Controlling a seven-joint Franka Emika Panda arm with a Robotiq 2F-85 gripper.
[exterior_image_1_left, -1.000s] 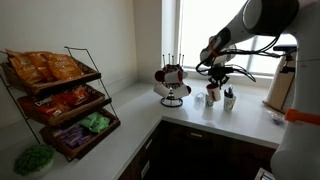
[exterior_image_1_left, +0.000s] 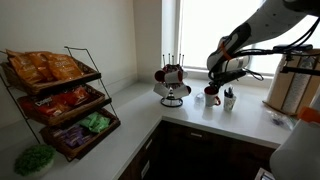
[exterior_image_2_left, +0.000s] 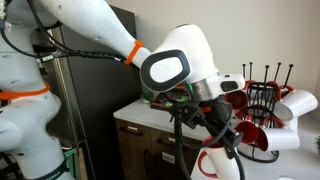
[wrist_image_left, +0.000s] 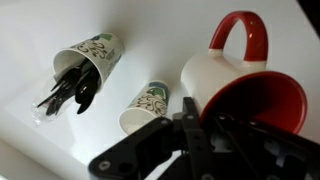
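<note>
In the wrist view a white mug (wrist_image_left: 207, 75) with a red handle and red inside lies tilted, its mouth facing the camera. My gripper is shut on its near wall by the rim. Exterior view 1 shows the same mug (exterior_image_1_left: 212, 92) at the right end of the counter, directly under the gripper (exterior_image_1_left: 214, 82). From the other side, the mug (exterior_image_2_left: 225, 162) appears low in exterior view 2, partly covered by the gripper. Whether its base touches the counter I cannot tell.
Beside the mug are a patterned paper cup (wrist_image_left: 150, 100) and another cup (wrist_image_left: 108, 48) holding black cutlery (wrist_image_left: 82, 82). A rack of red and white mugs (exterior_image_1_left: 172, 88) stands left of the arm. Snack shelves (exterior_image_1_left: 65, 100) fill the far left; the counter between is clear.
The arm's wrist and forearm have come lower and nearer to exterior view 1. The mug stays near the same spot but its visible side has turned.
</note>
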